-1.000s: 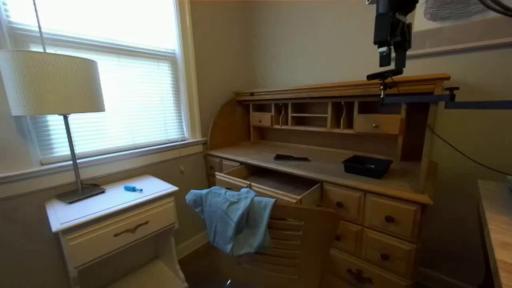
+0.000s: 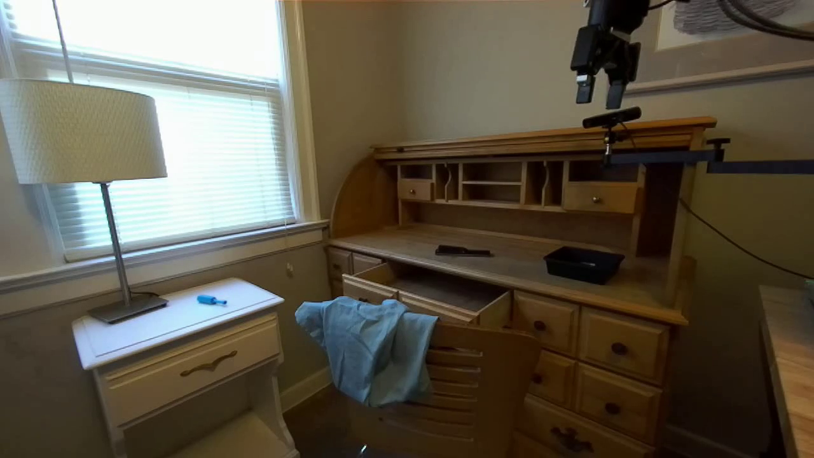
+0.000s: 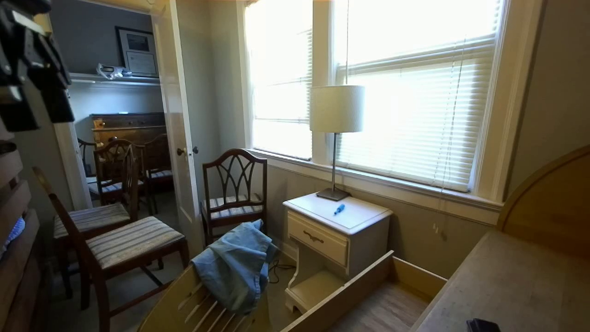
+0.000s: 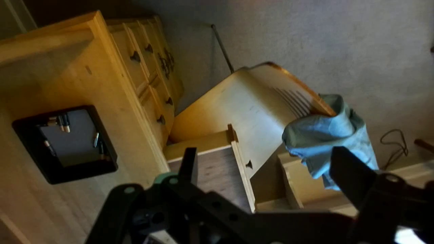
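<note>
High above the right end of the roll-top desk, my gripper (image 2: 599, 103) points down, open, with nothing between its fingers. In the wrist view its two black fingers (image 4: 188, 166) stand wide apart above the pulled-out desk drawer (image 4: 215, 166), whose visible floor is bare. A light blue cloth (image 2: 370, 347) hangs over the back of the wooden chair (image 2: 488, 381). On the desk top are a black tray (image 4: 87, 170) with several small battery-like items in it and a dark, flat object (image 2: 462, 250). A small blue tool (image 2: 211, 300) lies on the white nightstand (image 2: 252, 294).
A lamp (image 2: 114, 236) stands on the nightstand by the window. A black camera on a bar (image 2: 612, 117) juts out below my gripper in exterior view 1. Striped-seat chairs (image 3: 135, 240) stand near the doorway. Between tray and dark object the desk top is bare.
My gripper has moved left and slightly up in exterior view 1, and has turned so that both fingers show apart. The cloth, drawer, tray and blue tool have not moved.
</note>
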